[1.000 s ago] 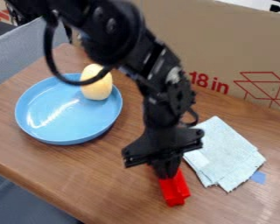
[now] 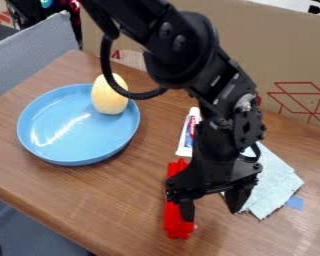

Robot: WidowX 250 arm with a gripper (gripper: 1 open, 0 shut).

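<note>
My gripper (image 2: 211,200) is open and low over the wooden table, with its fingers at the right side of a red object (image 2: 176,221) and partly over it. The red object lies lengthwise toward the front edge, its upper part partly hidden by the gripper. Behind it is a white tube-like item (image 2: 188,135), partly covered by the arm.
A blue plate (image 2: 69,130) sits at the left, with a pale yellow object (image 2: 107,97) on its back rim. A light cloth (image 2: 275,185) lies right of the gripper. A cardboard panel (image 2: 290,55) lines the back. The front left table is clear.
The gripper has shifted right and is now angled more sideways. The red object now lies further left, more upright in view, and the white item behind it has come into sight.
</note>
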